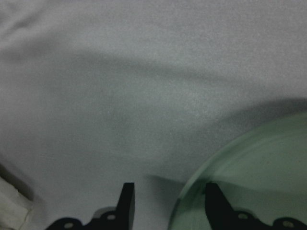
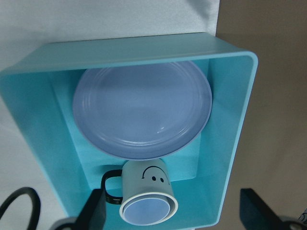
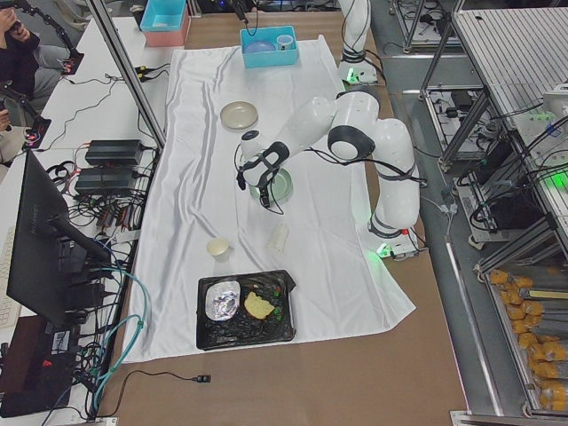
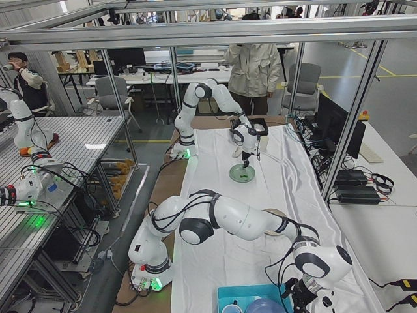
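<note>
My left gripper is open, low over the left rim of a green plate (image 1: 254, 172) in the left wrist view, the rim between its fingers. My right gripper stands open above a blue bin (image 2: 230, 96) holding a lilac-blue plate (image 2: 141, 108) and a white mug (image 2: 148, 179) with a smile face, black handle and a blue inner item. A beige plate (image 3: 239, 114) and a small cream bowl (image 3: 217, 247) lie on the white cloth.
A black tray (image 3: 244, 333) with a foil dish and a yellow item sits at the near end. A pale flat item (image 3: 277, 238) lies beside it. The cloth between is mostly clear.
</note>
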